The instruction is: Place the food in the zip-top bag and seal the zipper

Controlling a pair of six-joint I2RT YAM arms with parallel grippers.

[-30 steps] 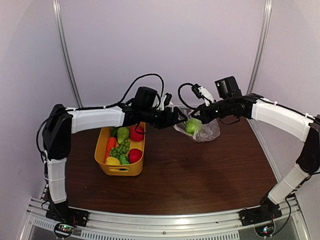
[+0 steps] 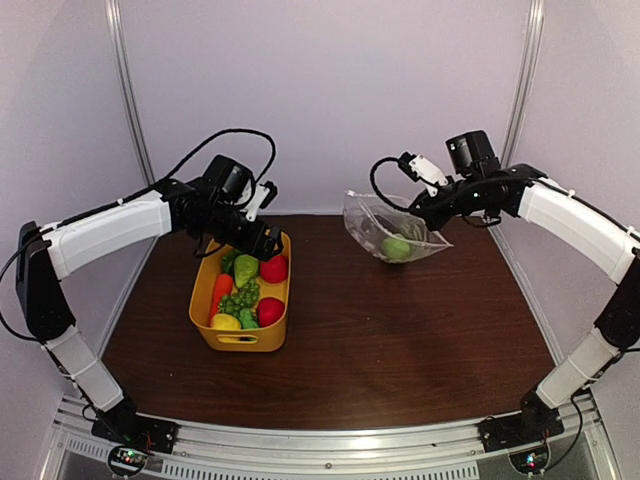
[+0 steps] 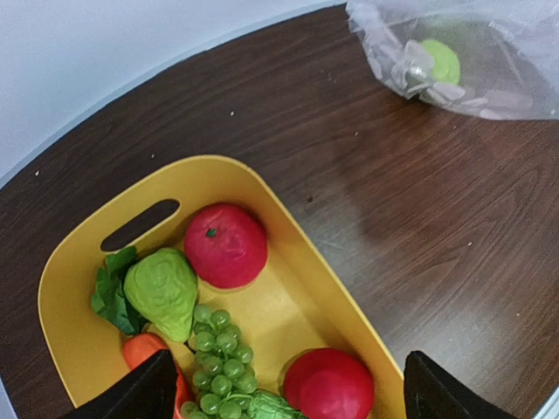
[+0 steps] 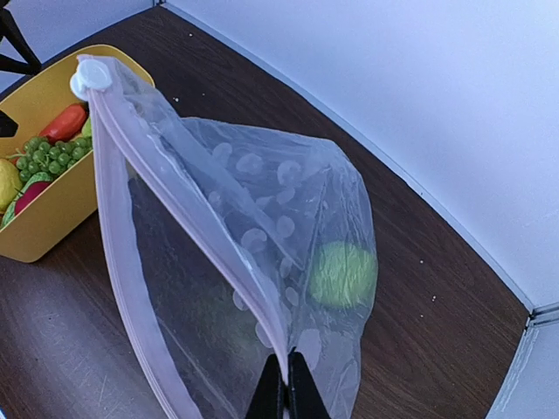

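The clear zip top bag hangs at the back right, with a round green food inside it. In the right wrist view my right gripper is shut on the edge of the bag's mouth, beside the pinkish zip strip. The white slider sits at the strip's far end. My left gripper is over the back of the yellow bin, open and empty. Below it in the left wrist view are a red tomato-like food, a green pear, grapes and another red food.
The yellow bin also holds a carrot and a yellow food. Bare dark tabletop lies to the right and in front. White walls stand behind and at both sides.
My left gripper has moved left from beside the bag to over the bin. The right gripper lifted the bag, and the green food settled low inside.
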